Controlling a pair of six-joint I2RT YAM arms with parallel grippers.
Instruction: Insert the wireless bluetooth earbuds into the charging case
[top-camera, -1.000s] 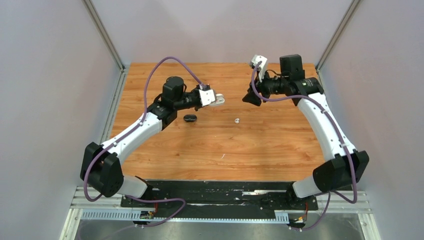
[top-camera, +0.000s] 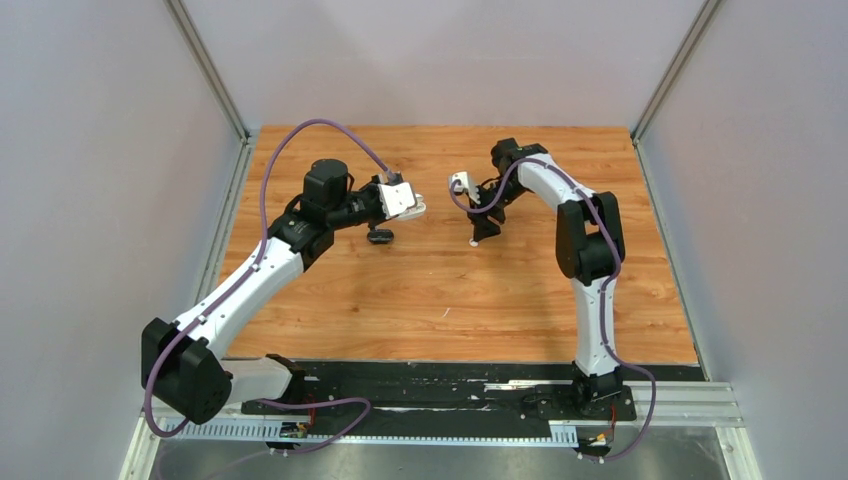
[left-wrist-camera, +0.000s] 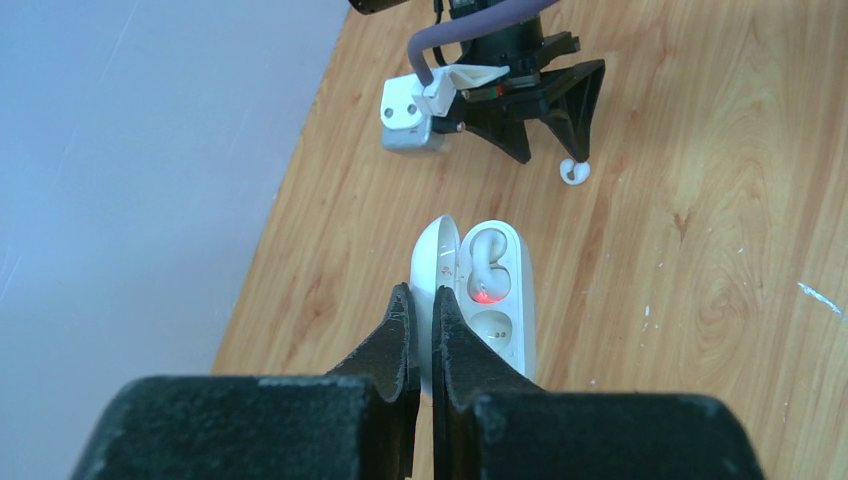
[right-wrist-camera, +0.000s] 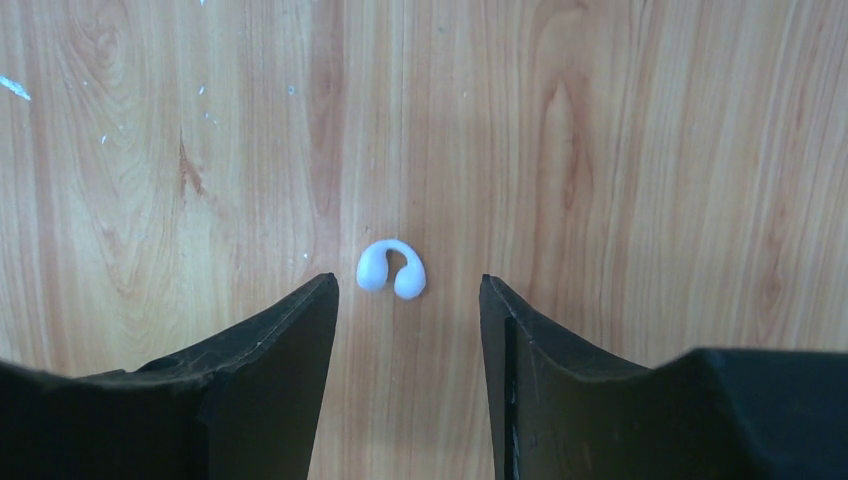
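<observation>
A white charging case (left-wrist-camera: 521, 318) hangs open-lidded above the table in the left wrist view. My left gripper is shut on it, the thin lid (left-wrist-camera: 424, 262) between its fingers. One earbud (left-wrist-camera: 487, 262) sits in the upper well, with a red light beside it; the lower well (left-wrist-camera: 491, 326) is empty. The other white earbud (right-wrist-camera: 372, 270), a small curved clip with two rounded ends, lies on the wood. My right gripper stands open above the table, with that earbud in view between its fingertips and nothing gripped.
A small black oval object (top-camera: 380, 236) lies on the table just below the left gripper in the top view. The wooden table (top-camera: 400, 310) is otherwise mostly clear, apart from small light marks.
My right arm has come in from the right and down to the loose earbud. The left arm has shifted somewhat left with the case.
</observation>
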